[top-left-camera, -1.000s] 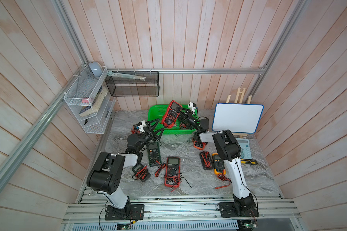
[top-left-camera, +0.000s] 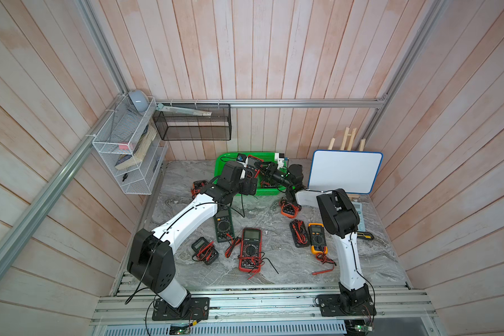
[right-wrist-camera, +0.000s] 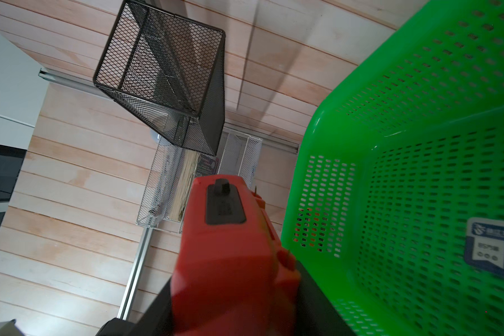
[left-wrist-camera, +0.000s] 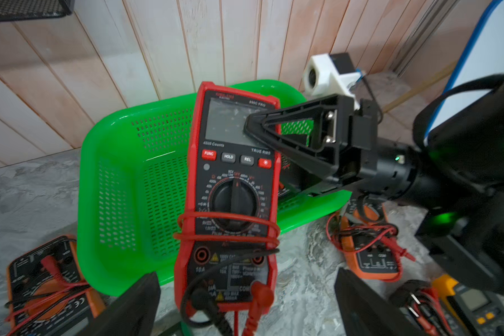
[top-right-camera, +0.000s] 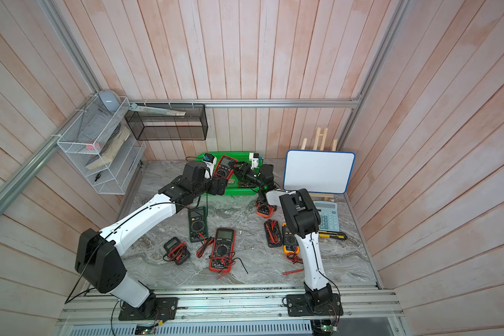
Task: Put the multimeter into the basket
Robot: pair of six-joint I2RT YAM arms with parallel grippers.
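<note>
A red multimeter [left-wrist-camera: 221, 126] with a grey screen hangs tilted above the green basket [left-wrist-camera: 114, 179]. My right gripper [top-right-camera: 234, 168] is shut on its upper right edge, and one black finger [left-wrist-camera: 274, 120] crosses the screen. In the right wrist view the red end of the multimeter [right-wrist-camera: 212, 268] hides most of the fingers. My left gripper [top-left-camera: 251, 186] stands open in front of the basket. In the left wrist view its two dark fingers show at either side of the multimeter's lower end, where red and black leads are wrapped; they do not appear to touch it.
Another meter with red trim [top-left-camera: 266, 183] lies in the basket's right part. Several multimeters lie on the table, among them a red one [top-left-camera: 250, 249] and a dark green one [top-left-camera: 224, 225]. A black mesh shelf [top-left-camera: 193, 123] hangs on the back wall; a whiteboard [top-left-camera: 346, 171] stands right.
My left arm has risen and moved right from the table's left side to the basket's front, now partly covering the held multimeter. The right arm and its multimeter have shifted only slightly.
</note>
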